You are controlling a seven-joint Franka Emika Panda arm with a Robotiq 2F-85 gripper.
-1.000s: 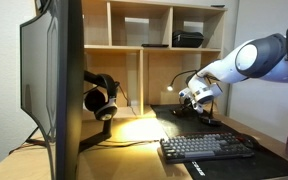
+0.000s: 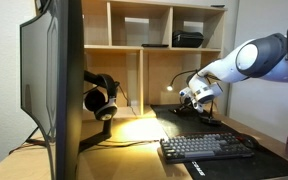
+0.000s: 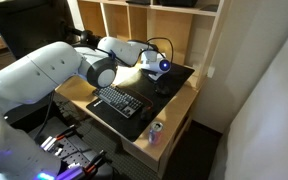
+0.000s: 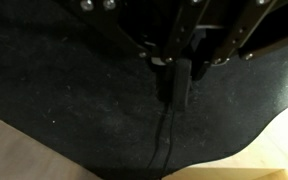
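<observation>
At the far end of the black desk mat (image 2: 174, 122), my gripper (image 2: 191, 98) is low and pointing down. In the wrist view, the gripper is over the mat, its dark fingers close together. A narrow dark piece (image 4: 180, 88) shows at the fingertips, and thin dark cables (image 4: 161, 140) trail from there over the mat. Dark on dark, it is unclear whether the fingers touch or hold this piece. From the second exterior view, the gripper (image 3: 152, 72) is beyond the keyboard (image 3: 121, 101), and its fingertips are hard to make out.
A keyboard (image 2: 206, 147) lies on the mat's near part. Headphones (image 2: 101, 102) hang at the left, behind a large monitor (image 2: 59, 85). Wooden shelves (image 2: 124, 50) close off the back. A can stands near the desk's edge.
Almost nothing differs; the arm and gripper stay at the same spot, with at most a slight shift at the gripper. Keyboard and headphones have not moved.
</observation>
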